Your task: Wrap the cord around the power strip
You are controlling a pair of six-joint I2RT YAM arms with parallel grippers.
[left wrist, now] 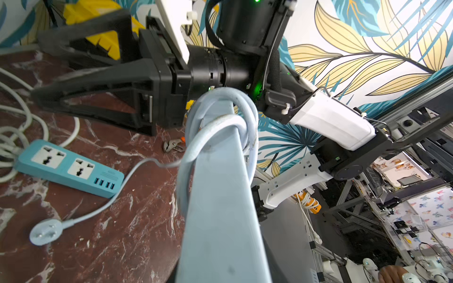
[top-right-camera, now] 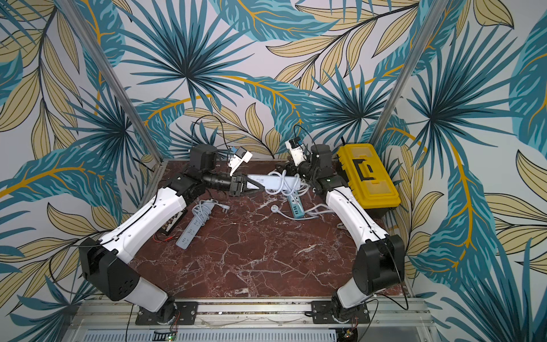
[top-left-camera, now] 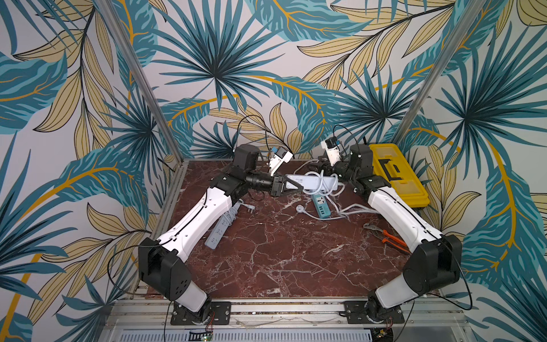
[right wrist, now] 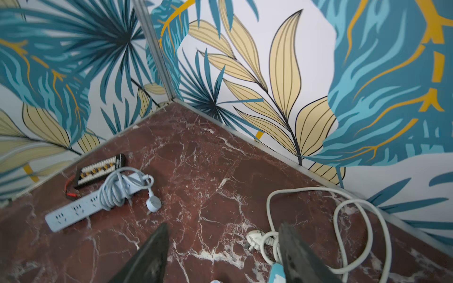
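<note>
My left gripper is shut on one end of a pale blue power strip, which is held up above the table. Loops of its white cord go around the strip toward its far end; they look loose in the top left view. My right gripper is beyond that end, apart from the strip, its fingers open. In the right wrist view, the table and some white cord lying on it show between the blurred fingers. Where the rest of the cord runs is partly hidden by the strip and right arm.
A teal power strip with its own cord and round plug lies below. Another strip with coiled cord lies at left, beside a black terminal block. Pliers and a yellow toolbox are at right. The front table is clear.
</note>
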